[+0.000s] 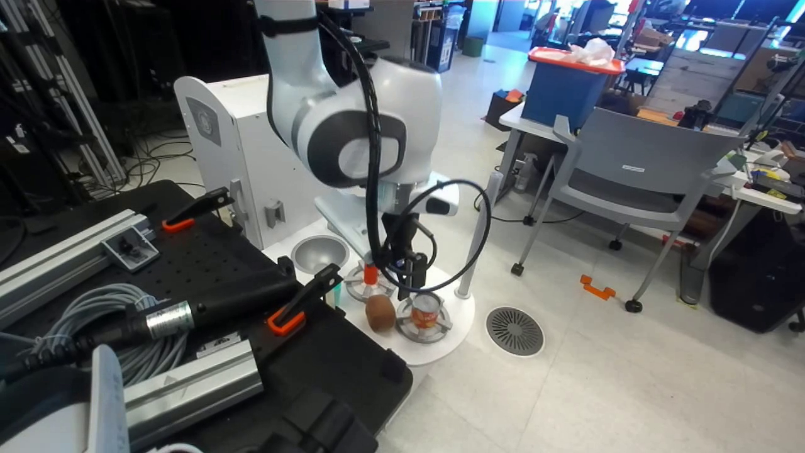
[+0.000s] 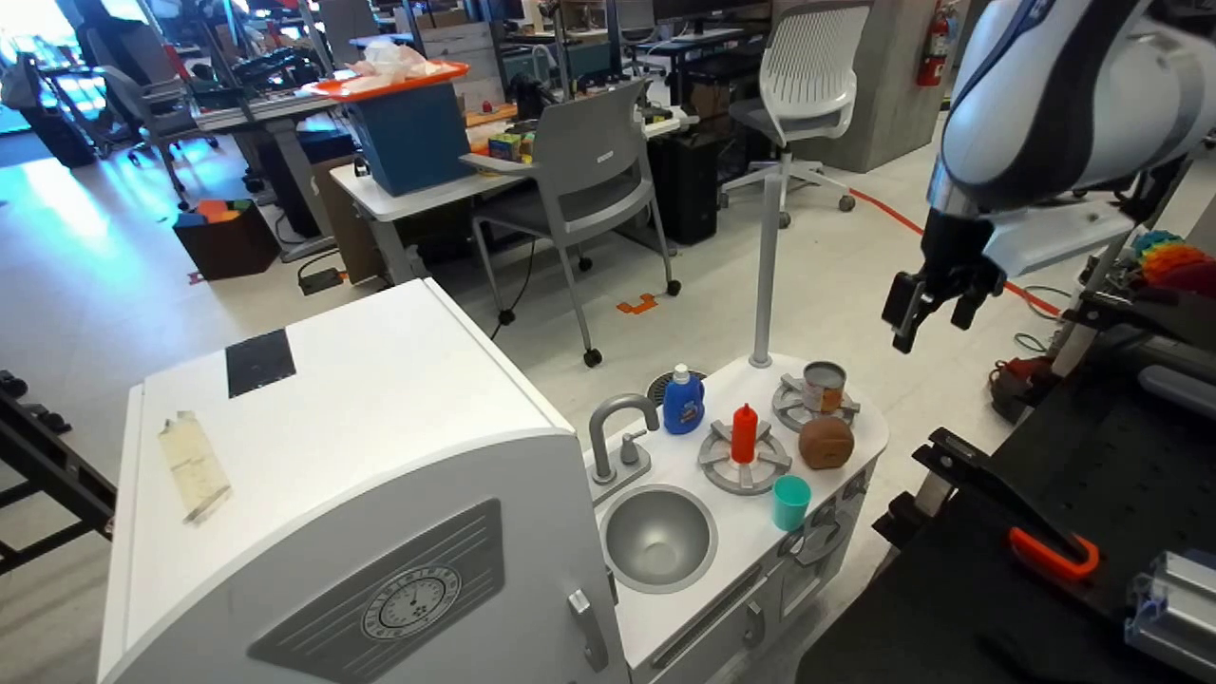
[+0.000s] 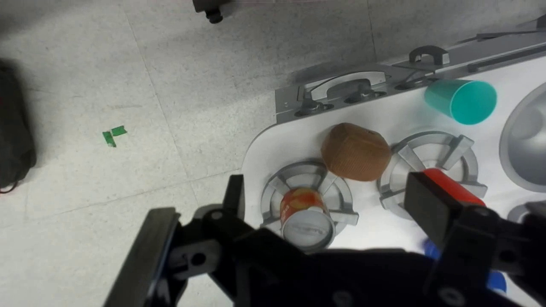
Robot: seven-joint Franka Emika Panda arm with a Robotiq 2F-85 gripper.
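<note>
My gripper (image 2: 937,323) hangs open above the toy kitchen counter (image 2: 730,545), with nothing held. Its two fingers stand wide apart in the wrist view, and the can (image 3: 307,220) appears between them but lower down. That can, orange-labelled with a grey lid, sits on the front burner. Touching or close beside this burner is a brown rounded object (image 2: 826,443). On the other burner stands a red squeeze bottle (image 2: 744,433); one finger partly covers it in the wrist view. A teal cup (image 2: 791,502) rests by the counter's edge. The blue bottle (image 2: 684,401) stands near the faucet (image 2: 617,433).
A grey upright post (image 2: 766,268) rises from the counter's back edge. The sink (image 2: 658,538) is empty. A tall white cabinet (image 2: 376,376) adjoins the counter. The black table (image 1: 332,370) with clamps lies close by. Black cable loops hang around my wrist in exterior view 1.
</note>
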